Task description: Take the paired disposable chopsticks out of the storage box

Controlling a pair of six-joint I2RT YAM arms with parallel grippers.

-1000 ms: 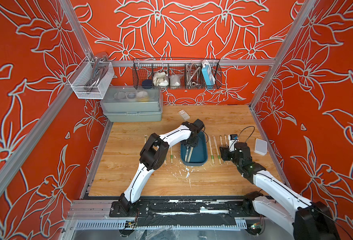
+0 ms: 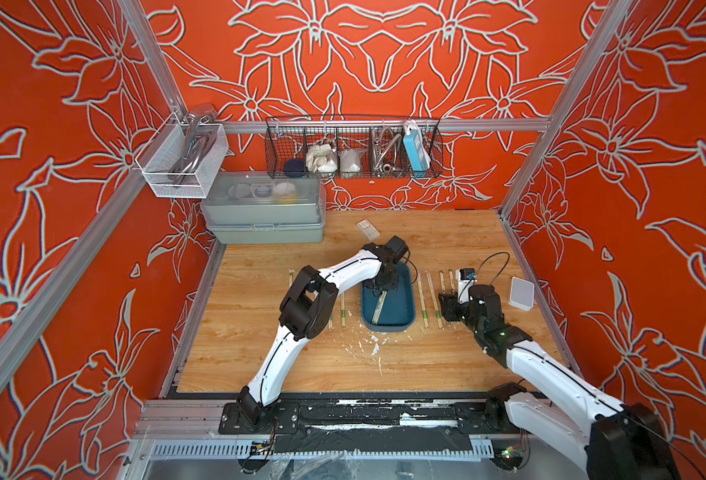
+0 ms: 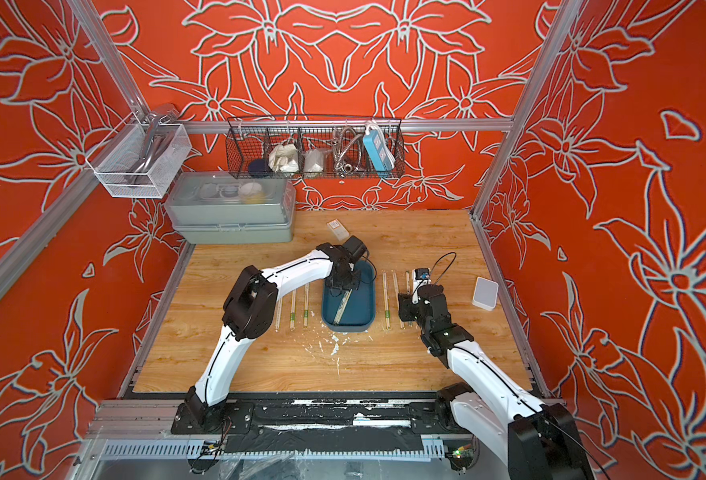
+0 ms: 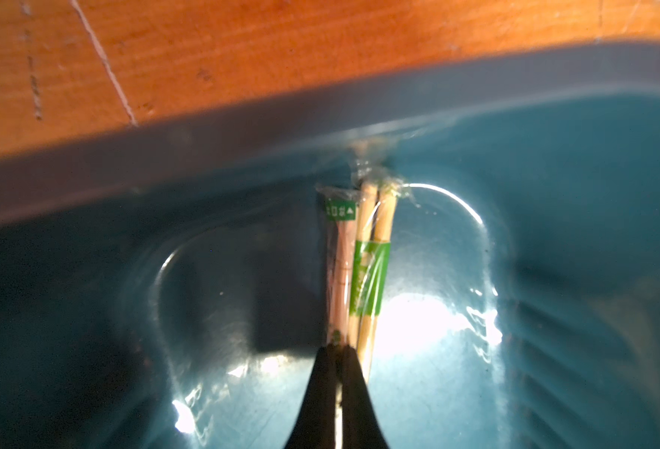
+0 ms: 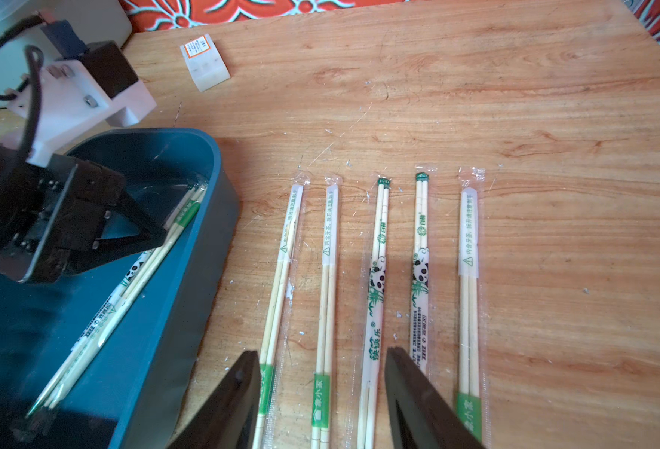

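The blue storage box stands mid-table with two wrapped chopstick pairs lying close together inside. One is a pair with a green band; beside it lies a pinkish-lit wrapped pair with a green tip. My left gripper reaches into the box, its fingers shut together at the pinkish pair; whether any wrapping is caught between them cannot be made out. To the right of the box, my right gripper hovers over the laid-out chopsticks, open, its fingers apart and empty.
Several wrapped pairs lie in a row right of the box, such as the panda-print pair. More pairs lie left of it. White scraps litter the front. A square white lid sits far right.
In the box, the two chopstick pairs now appear closer together, the left one having shifted right. The left gripper has moved slightly toward the back; the right arm looks unchanged.
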